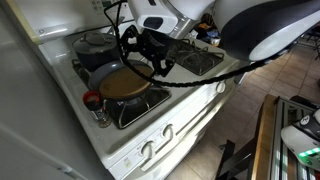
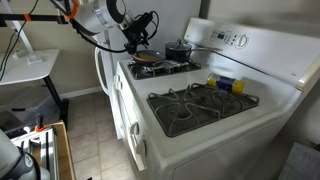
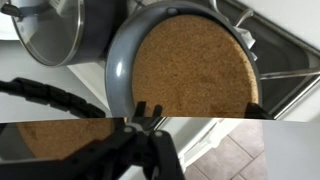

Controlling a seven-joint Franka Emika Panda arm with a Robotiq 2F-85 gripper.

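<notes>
A dark pan sits on the stove, and a flat brown round piece covers most of its inside. My gripper hangs above the pan area, with its dark fingers spread apart. In exterior view 2, the gripper appears over the far end of the stove, near the pan. The wrist view looks down on the brown piece, with nothing visible held between the fingers. The lower part of that view is torn by a mismatched picture strip, which hides the fingers partly.
A lidded pot stands behind the pan. Beside the pan, near the stove's left edge, is a red-topped jar. A yellow and blue item lies on the stovetop behind the near burners, by the back panel. The near burner grates are bare.
</notes>
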